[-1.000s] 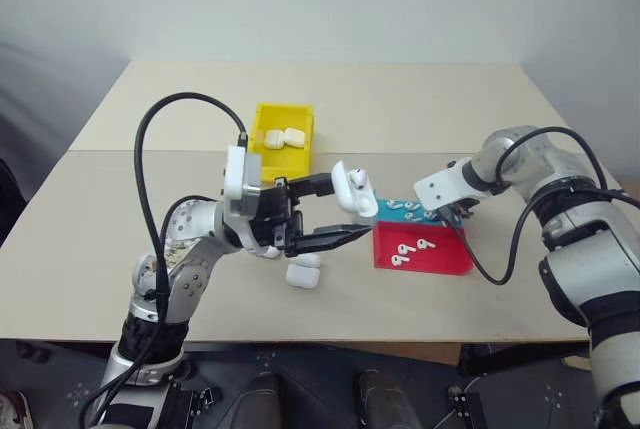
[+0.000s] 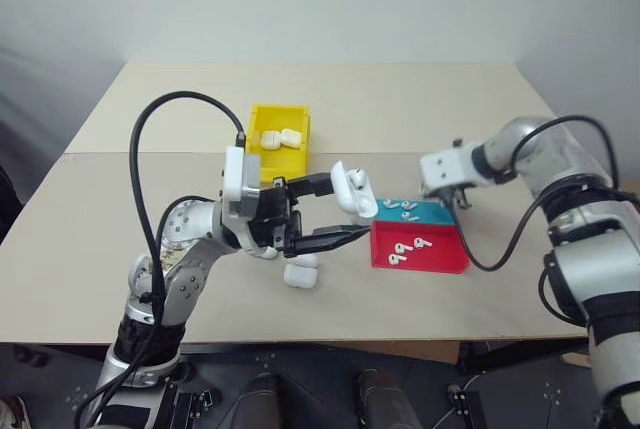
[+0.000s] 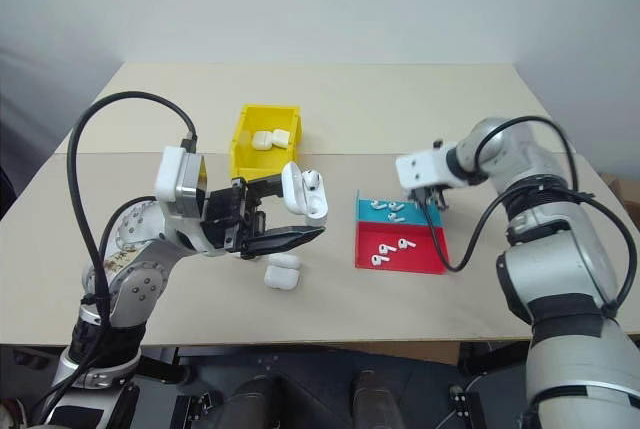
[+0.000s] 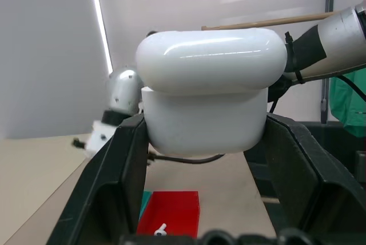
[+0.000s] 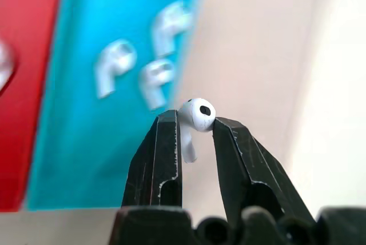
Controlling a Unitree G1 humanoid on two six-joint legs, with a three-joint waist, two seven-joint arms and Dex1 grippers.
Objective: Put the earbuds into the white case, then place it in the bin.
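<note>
The white case (image 4: 203, 119) is gripped by my left gripper and held above the table. Its lid is open, and in the head left view one earbud (image 2: 357, 178) shows in it. My right gripper is shut on a white earbud (image 5: 196, 113), raised above the tray, with the stem hanging between the fingers. Three loose earbuds (image 5: 115, 66) lie in the blue compartment (image 5: 86, 159). Several more earbuds (image 2: 403, 248) lie in the red compartment (image 2: 440, 261). A yellow bin (image 2: 308, 139) stands behind the left gripper with two white cases (image 2: 291, 138) in it.
More white cases (image 2: 300, 276) lie on the table below the left gripper, partly hidden by it. A black cable (image 2: 478, 261) from the right arm loops across the tray's right side. The back of the table (image 2: 400, 104) is clear.
My right gripper has closed around an earbud from the blue compartment and lifted it up, moving back from the tray. The left gripper and its case have stayed still.
</note>
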